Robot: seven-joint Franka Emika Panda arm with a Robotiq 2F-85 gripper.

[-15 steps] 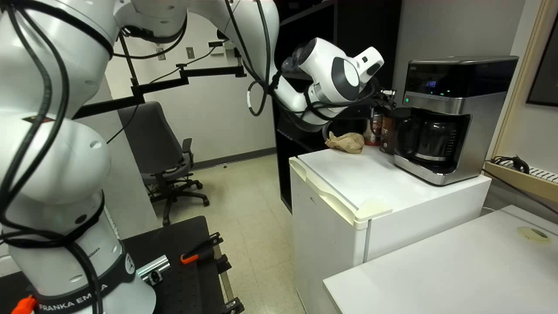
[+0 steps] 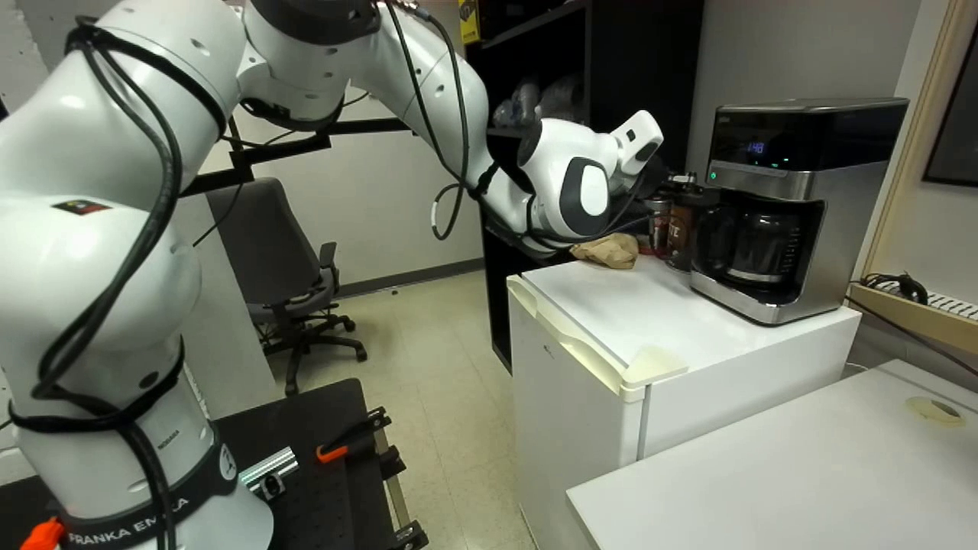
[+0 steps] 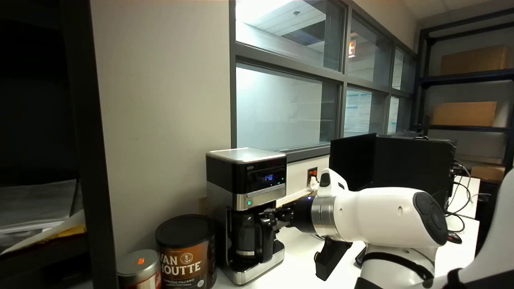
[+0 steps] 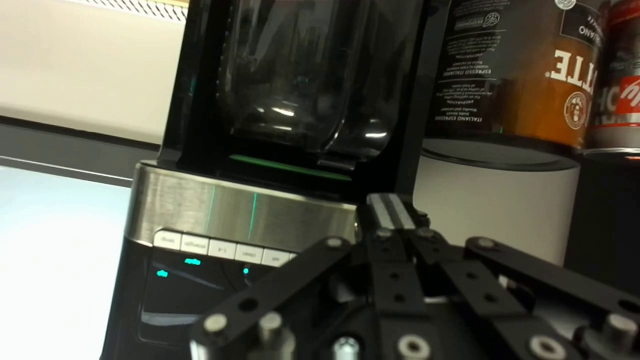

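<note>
A silver and black coffee maker [image 2: 830, 220] stands on the white fridge [image 2: 610, 302], its display lit. Its glass carafe [image 2: 765, 240] sits inside, dark and apparently empty, with a black handle [image 3: 264, 241]. My gripper is shut, with nothing showing between its fingers. In the wrist view the fingertips overlap the end of the steel band [image 4: 282, 219] on the machine's front. From exterior view 2, the gripper is at the machine's front, close to the top of the carafe handle; contact cannot be judged. In exterior view 1 the fingertips are hard to make out.
Coffee cans [image 3: 185, 260] stand beside the machine, near the gripper in the wrist view. A crumpled brown paper bag [image 2: 610, 250] lies at the fridge's back edge. The front of the fridge top is clear, but the white table [image 2: 798, 467] has monitors, a mouse and cables on it. A dark shelf rises behind.
In exterior view 1 the arm's wrist has come down and slightly left, and the upper arm has shifted with it. The coffee maker and carafe have not moved.
</note>
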